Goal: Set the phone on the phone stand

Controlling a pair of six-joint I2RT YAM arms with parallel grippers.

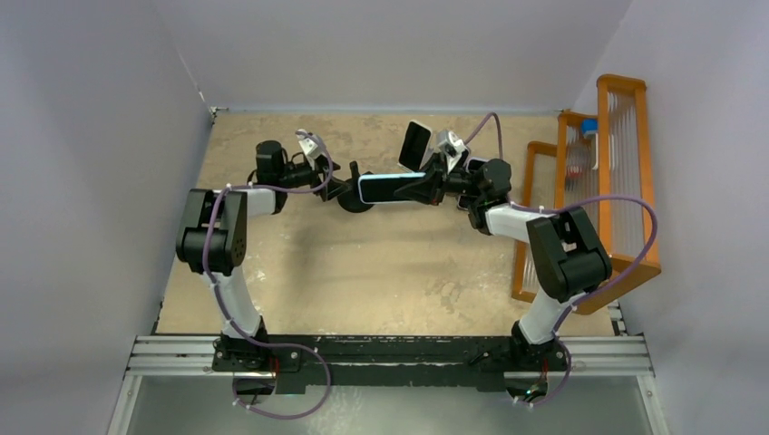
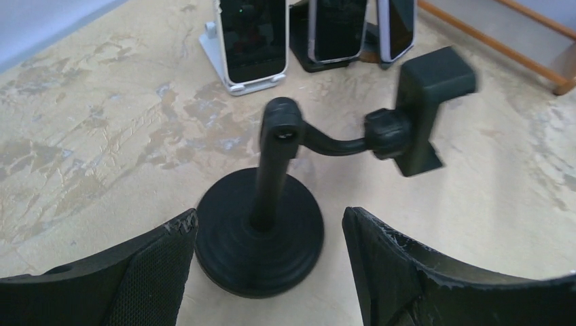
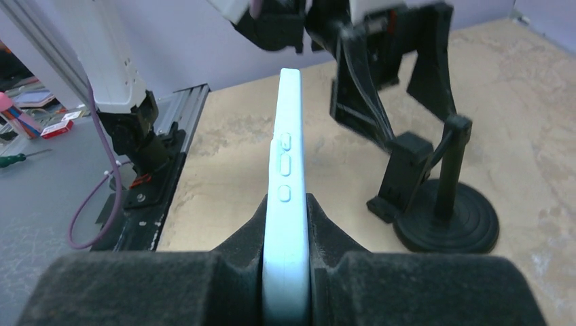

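A black phone stand (image 2: 272, 197) with a round base and a small bracket on an arm stands on the table, centred in the left wrist view. My left gripper (image 1: 331, 179) is just left of it, open, its fingers (image 2: 122, 285) empty. My right gripper (image 1: 422, 186) is shut on a light-blue-edged phone (image 1: 385, 188), held horizontally in the top view, just right of and partly over the stand. In the right wrist view the phone (image 3: 289, 190) is seen edge-on, with the stand behind it to the right.
Several other phones on stands, one a white stand (image 2: 261, 85), sit at the back right. An orange wooden rack (image 1: 626, 254) stands along the right side. The front middle of the table is clear.
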